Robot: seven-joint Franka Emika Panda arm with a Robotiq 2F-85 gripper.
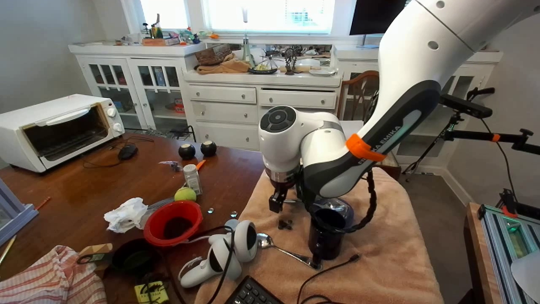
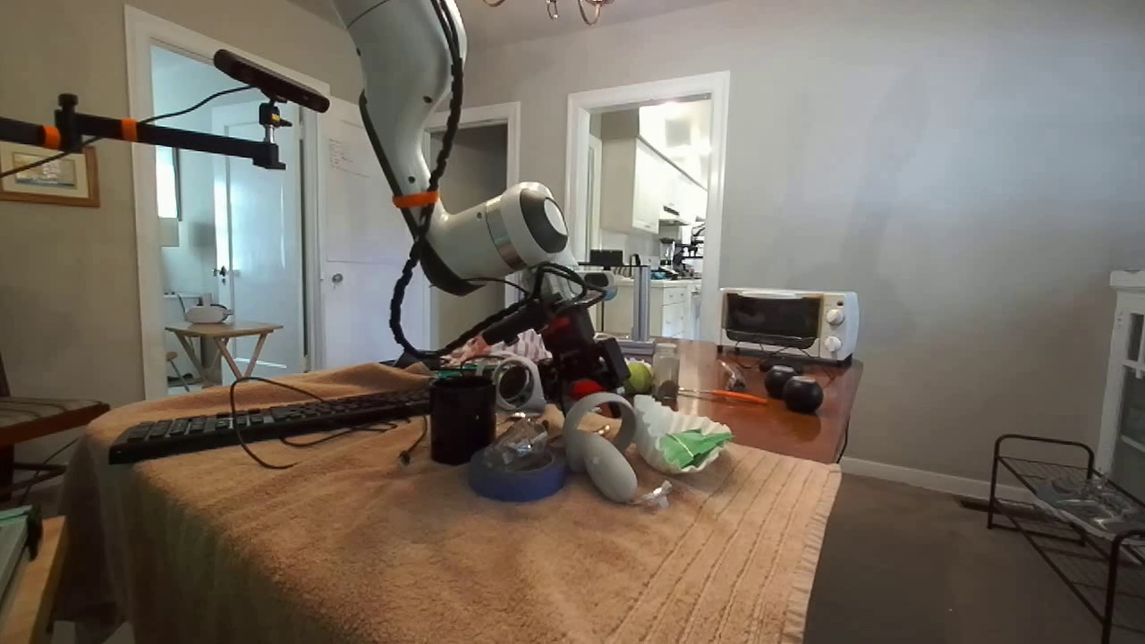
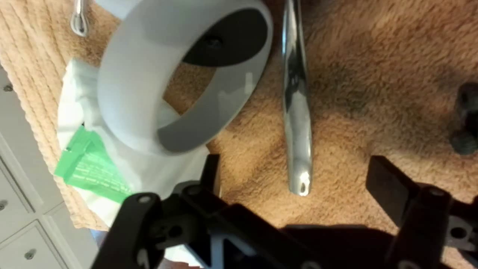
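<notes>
My gripper is open above the tan towel (image 3: 340, 197), its fingers wide apart. In the wrist view, the silver utensil handle (image 3: 298, 134) points down into the gap between the fingers, touching neither; its far end runs out of frame. Exterior view 1 shows the gripper (image 1: 276, 203) low over the towel beside the silver handle (image 1: 291, 201). A white ring-shaped controller (image 3: 134, 85) lies left of the handle, and a white crumpled wrapper or dish with a green packet (image 3: 96, 163) lies near the left finger.
A black mug (image 1: 324, 235), a spoon (image 1: 283, 249) and a small black knob-like piece (image 1: 284, 224) stand or lie on the towel nearby. Another white controller (image 1: 220, 258) lies to the left. A blue tape roll (image 2: 517, 476) is near the mug. The towel's right side is clear.
</notes>
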